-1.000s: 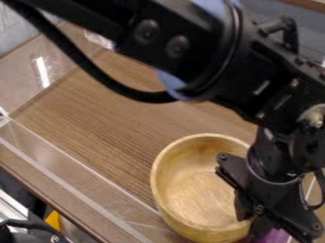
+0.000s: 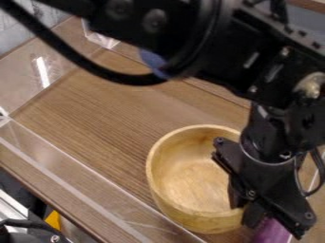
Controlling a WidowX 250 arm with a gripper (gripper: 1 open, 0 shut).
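Observation:
My black gripper (image 2: 260, 204) is low at the right, its fingers reaching down over the right side of a wooden bowl (image 2: 184, 176). A purple object (image 2: 269, 233) shows just below the fingertips at the bottom right, largely hidden by the gripper; the fingers are closed on the right rim of the bowl.
Bare wooden table (image 2: 89, 123) fills the left and middle, with clear edging strips along the left and front. A blue object shows partly behind the arm at the top. Dark cables and metal parts sit at the lower left.
The gripper has shifted slightly toward the upper left and the arm above it has moved a little. The bowl appears slightly shifted leftward.

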